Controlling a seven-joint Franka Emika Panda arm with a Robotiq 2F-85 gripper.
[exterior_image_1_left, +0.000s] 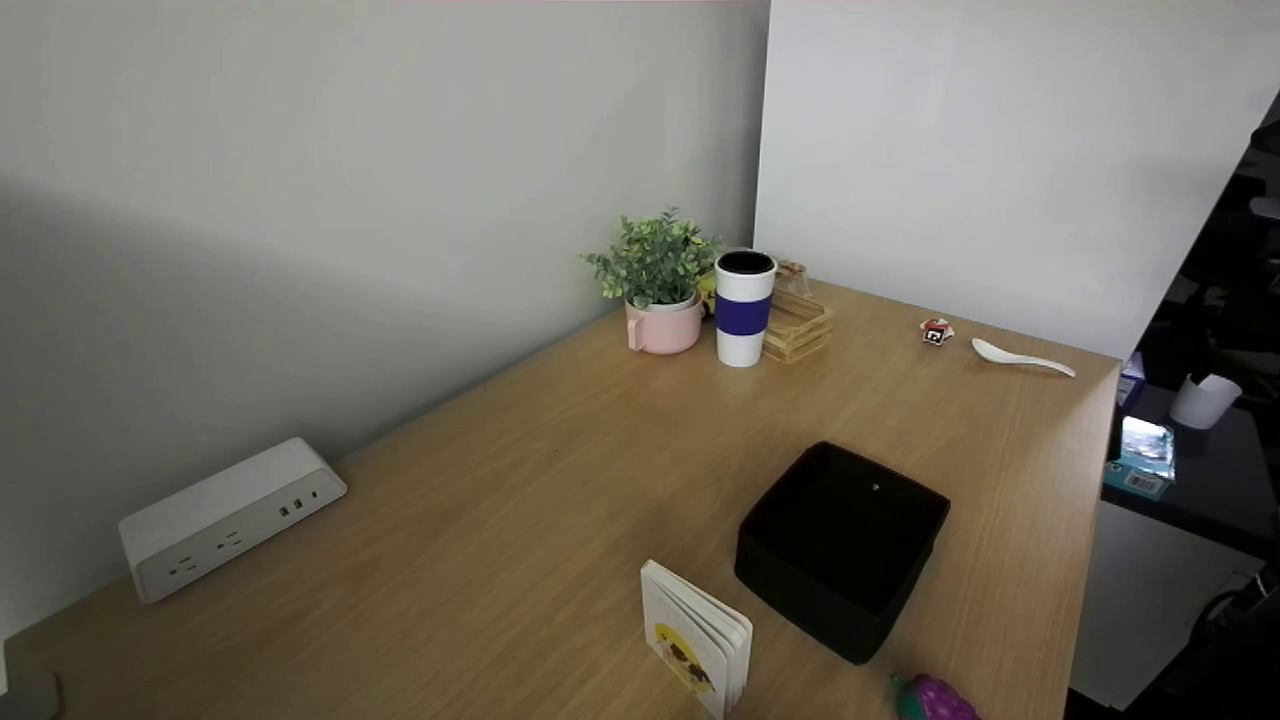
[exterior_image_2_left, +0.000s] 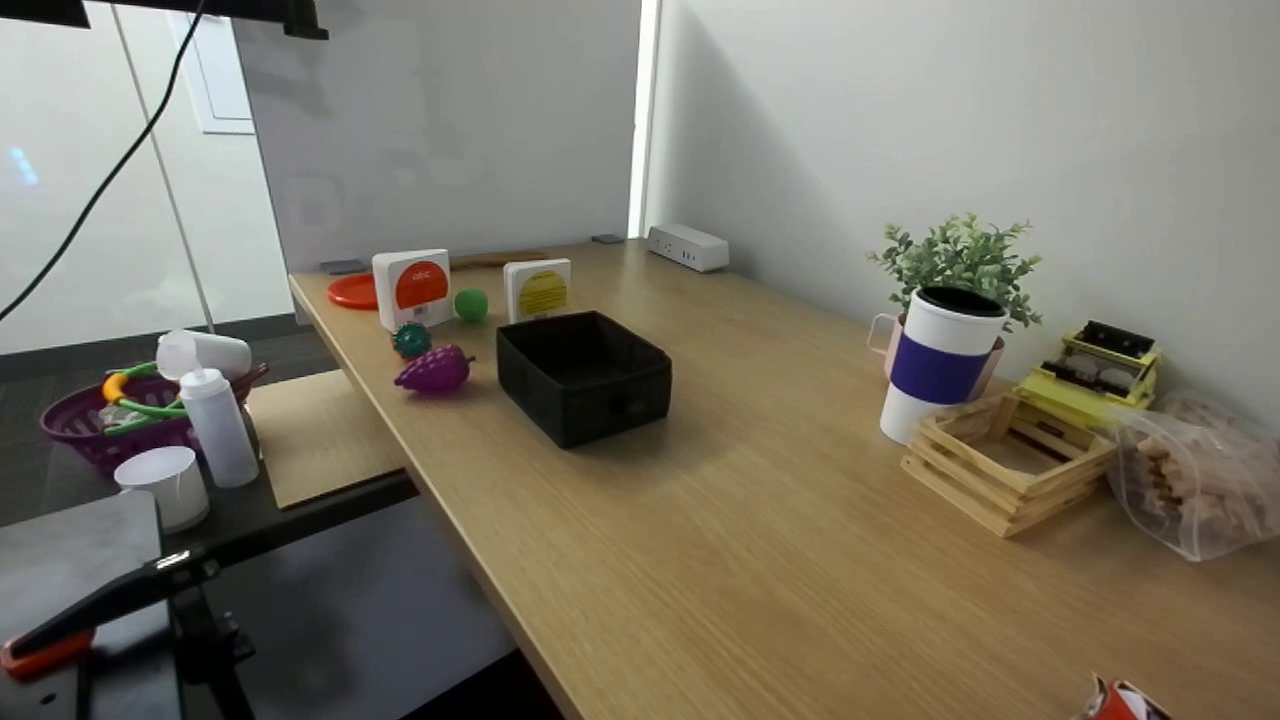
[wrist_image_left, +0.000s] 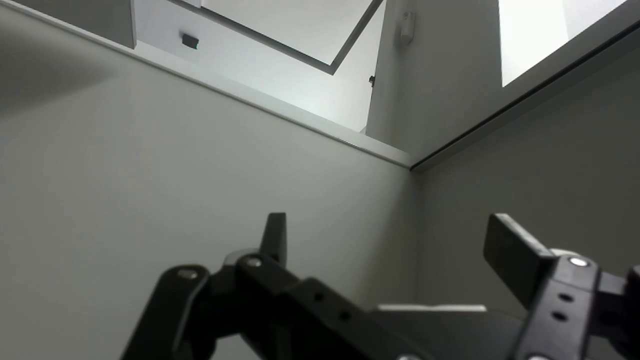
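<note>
Widely open, my gripper has only the wall panels showing between its fingers in the wrist view; neither exterior view shows its fingers. A black box (exterior_image_2_left: 585, 402) sits on the wooden table, its visible inside dark with no object to be made out. Beside it a small book (exterior_image_1_left: 696, 642) stands upright. On the box's other side lies purple toy grapes (exterior_image_2_left: 437, 370), with a teal toy (exterior_image_2_left: 410, 341) and a green ball (exterior_image_2_left: 470, 305) close by. A second book (exterior_image_2_left: 413, 288) with a red circle stands behind these.
A tumbler (exterior_image_1_left: 744, 310), a potted plant (exterior_image_1_left: 663, 324) and a wooden crate (exterior_image_2_left: 1010, 486) crowd the wall side. A spoon (exterior_image_1_left: 1020, 358) and a small red-white item (exterior_image_1_left: 936, 331) lie near the far end. A power strip (exterior_image_1_left: 234, 518) sits along the wall; the table's middle is clear.
</note>
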